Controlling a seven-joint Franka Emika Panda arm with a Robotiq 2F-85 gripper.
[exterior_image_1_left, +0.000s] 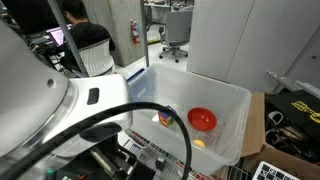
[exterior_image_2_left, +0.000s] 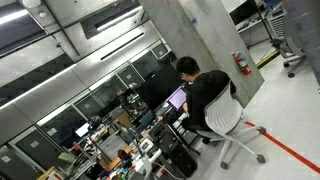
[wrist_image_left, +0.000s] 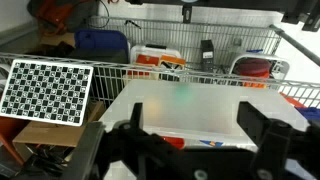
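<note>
In the wrist view my gripper stands open, its two black fingers wide apart with nothing between them. Beyond the gap lies a broad white surface, with a partly hidden red thing at its lower edge. Exterior view 1 shows a pale plastic bin holding a red bowl and a small multicoloured object. A small yellow-orange thing is near the bin's front side. The white arm fills the left; the fingers cannot be made out there.
A checkered board lies left of the white surface in the wrist view, near wire racks and stored goods. Cardboard boxes stand right of the bin. Exterior view 2 shows only the room and a seated person.
</note>
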